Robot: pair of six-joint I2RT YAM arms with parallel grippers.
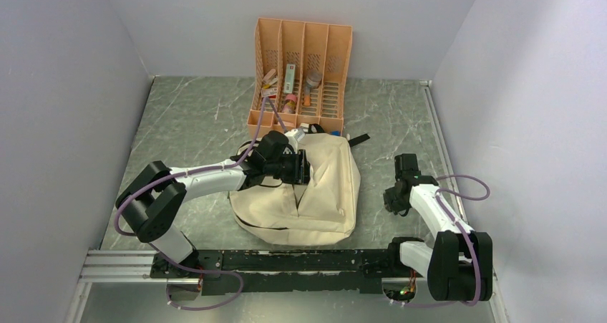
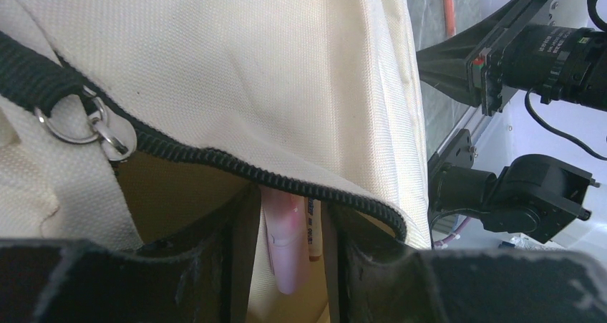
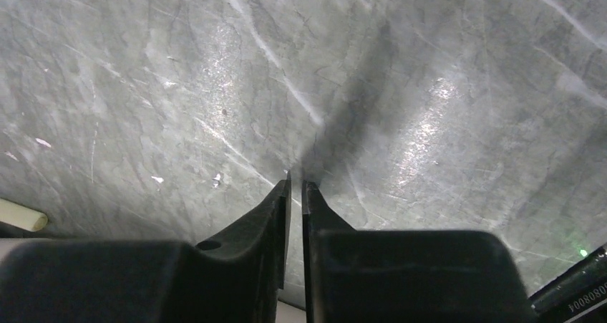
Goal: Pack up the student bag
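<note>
The cream cloth bag (image 1: 322, 198) lies on the floor with its black-edged mouth open. My left gripper is inside that mouth, fingers apart. A pink marker (image 2: 286, 240) shows in the gap beyond them, with a tan stick (image 2: 314, 226) beside it; neither looks gripped. On the right, my right gripper (image 1: 391, 203) is low over the floor. In the right wrist view its fingertips (image 3: 283, 194) stand nearly together, and only floor shows in the narrow slit. An orange stick (image 2: 449, 6) meets that gripper's outline in the left wrist view; whether it is held cannot be seen.
Behind the bag stands an orange rack (image 1: 326, 65) with several small items in its compartments. A black strap (image 1: 359, 140) sticks out past the bag's right side. Bare floor (image 1: 376, 194) separates the bag from the right arm.
</note>
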